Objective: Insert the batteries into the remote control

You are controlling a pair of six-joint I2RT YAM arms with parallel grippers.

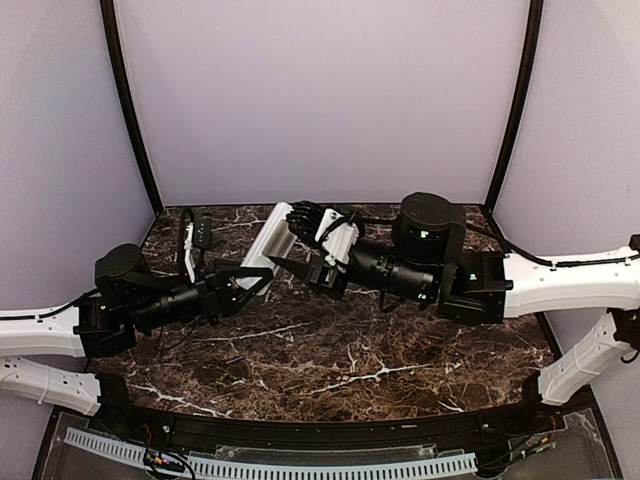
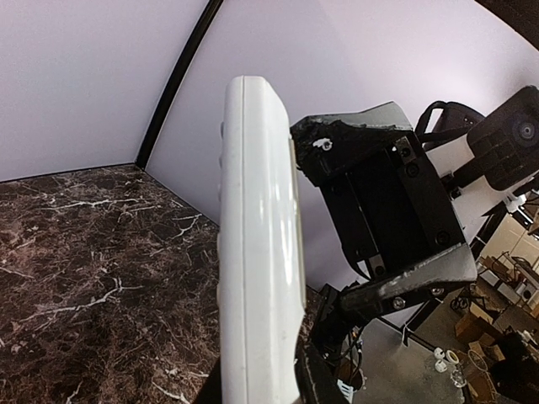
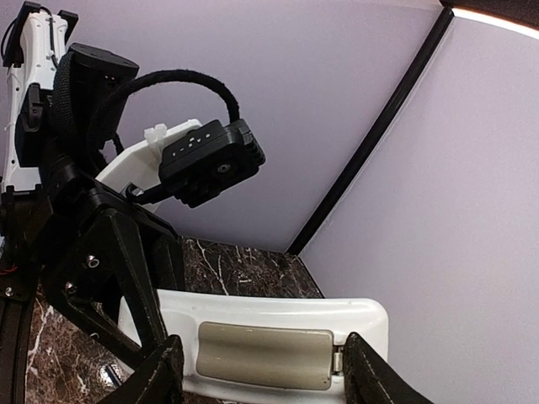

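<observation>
The white remote control is held tilted above the table, with my left gripper shut on its lower end. In the left wrist view the remote appears edge-on. Its back faces my right gripper, and a grey-beige rectangular area shows there, with a small metal piece at its right end. My right gripper's fingers stand apart, fingers toward either end of that area; nothing is visibly held between them. I cannot tell whether they touch the remote. No battery can be made out inside the remote.
A small dark object, perhaps a battery, lies on the dark marble table. The front and right of the table are clear. Pale walls enclose the back and sides.
</observation>
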